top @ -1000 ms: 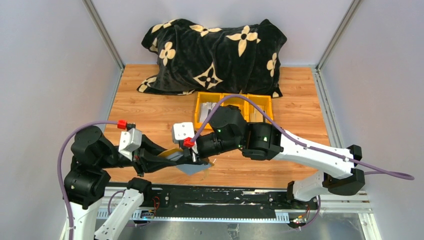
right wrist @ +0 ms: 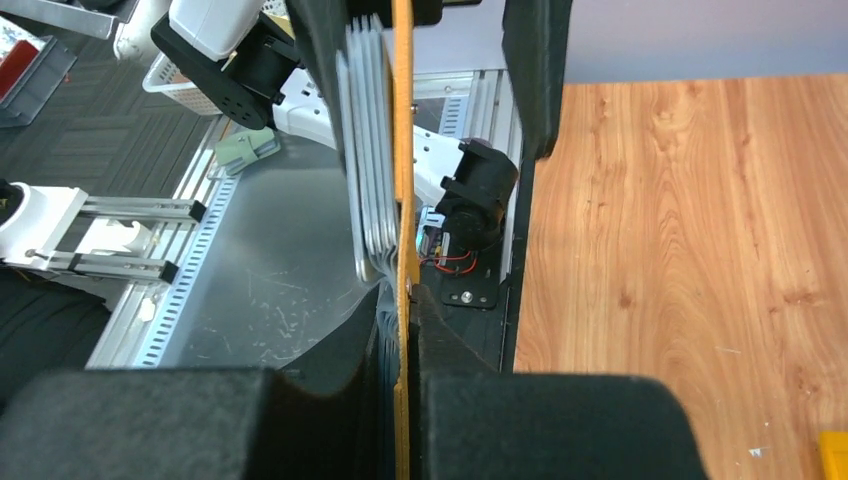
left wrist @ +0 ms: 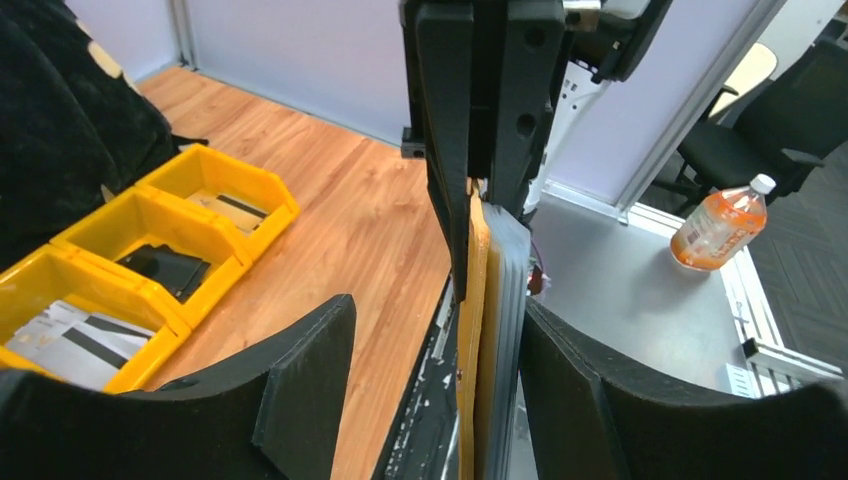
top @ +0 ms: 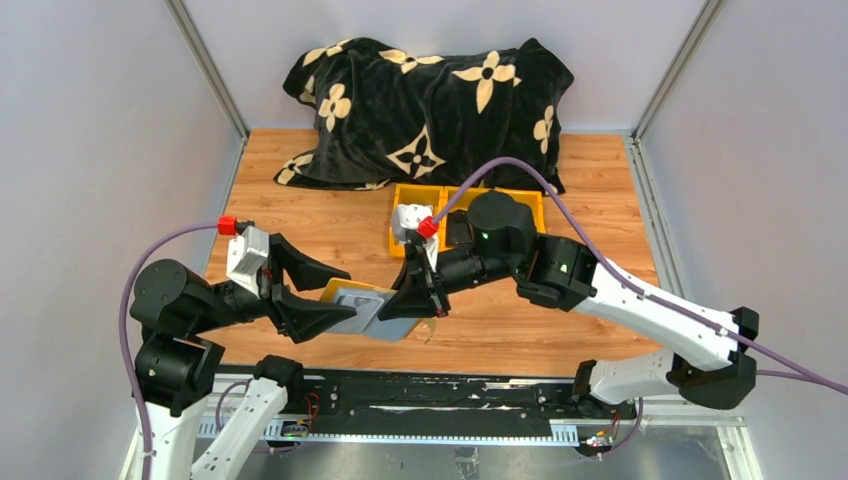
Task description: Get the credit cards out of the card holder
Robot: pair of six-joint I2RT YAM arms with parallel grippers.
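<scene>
A yellow card holder (top: 338, 287) with grey-blue clear sleeves (top: 362, 303) is held up between my two arms, over the front of the wooden table. At its right end my right gripper (top: 412, 305) is shut on it; the right wrist view shows the yellow cover (right wrist: 404, 160) and the stacked sleeves (right wrist: 368, 150) pinched at the bottom. My left gripper (top: 338, 295) stands open around the opposite end. In the left wrist view the holder's edge (left wrist: 478, 300) runs between the spread fingers, close to the right-hand one. No loose card can be made out.
Behind the arms sits a yellow three-part bin (left wrist: 275, 195) holding grey-white cards (left wrist: 85, 340), a black card-like item (left wrist: 165, 268) and a brown one. A dark patterned pillow (top: 430, 110) lies at the back. Bare table (top: 600, 260) is free at right.
My left gripper has opened, having been closed at the holder's left end. The right gripper went from the holder's middle to its right end.
</scene>
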